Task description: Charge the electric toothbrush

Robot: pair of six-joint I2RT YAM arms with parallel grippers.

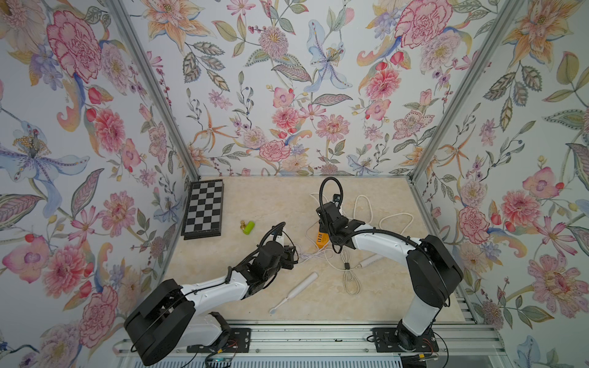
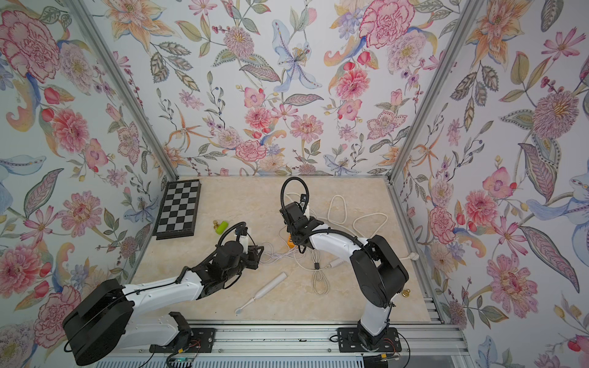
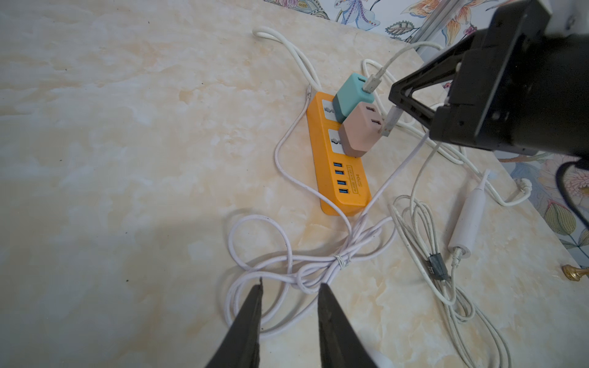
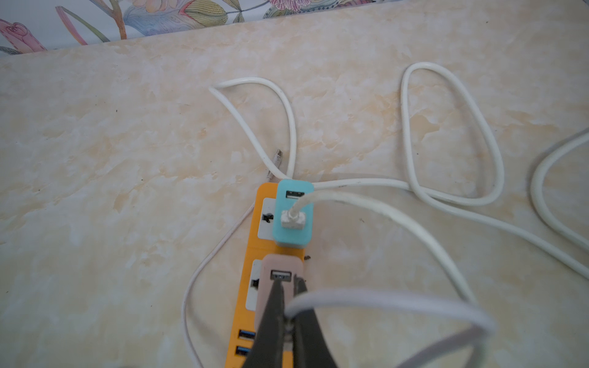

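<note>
An orange power strip [image 3: 331, 178] carries a teal charger [image 4: 293, 236] with a cable plugged in and a pink charger [image 3: 362, 128]. My right gripper is shut on a thin white cable [image 4: 380, 297], over the pink charger. My left gripper stands part open above coiled cables [image 3: 263, 273], nothing between its fingers. The white electric toothbrush [image 1: 294, 291] lies at the front centre of the table.
A checkered board [image 1: 202, 208] is at the back left, with a green object [image 1: 248, 227] beside it. A white cylinder [image 3: 467, 220] lies among the cables at right. The left middle table is clear.
</note>
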